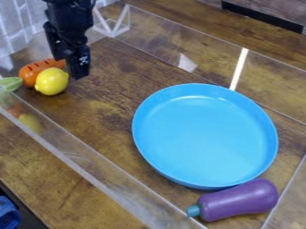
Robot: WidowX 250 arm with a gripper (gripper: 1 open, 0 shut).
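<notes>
My gripper (74, 55) is a dark shape at the upper left, open, its fingers pointing down just above and behind a yellow lemon (52, 81). An orange carrot (36, 70) lies beside the lemon against the left edge of the clear-walled tray, its green top at the left border of the view. A large blue plate (205, 132) fills the middle right. A purple eggplant (241, 199) lies at the bottom right.
Clear plastic walls surround the wooden floor (125, 165). Bare wood is free between the lemon and the plate. A small blue object (6, 214) shows at the bottom left corner.
</notes>
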